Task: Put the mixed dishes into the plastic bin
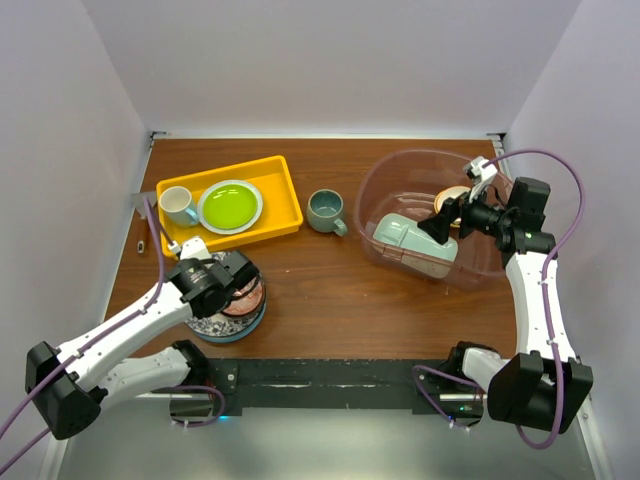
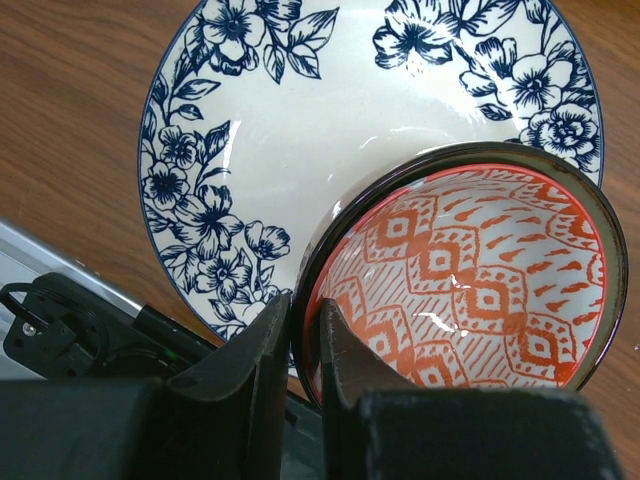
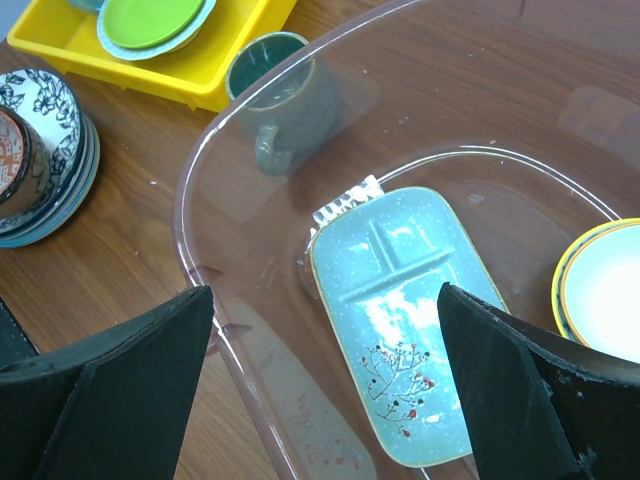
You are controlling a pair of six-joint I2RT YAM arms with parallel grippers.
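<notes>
At lower left a stack of blue floral plates (image 2: 220, 150) carries a black-rimmed bowl with orange pattern (image 2: 450, 280); my left gripper is shut on that bowl's left rim. My right gripper is open above the clear plastic bin (image 1: 385, 180), nothing between its fingers. In the bin lie a light-blue divided dish (image 3: 390, 310) and stacked yellow-rimmed bowls (image 3: 605, 280). A green mug (image 1: 326, 208) stands left of the bin.
A yellow tray (image 1: 275, 190) holds a pale mug (image 1: 178, 203) and a green plate on a white one (image 1: 230, 205). The table's centre, below the green mug, is clear. White walls surround the table.
</notes>
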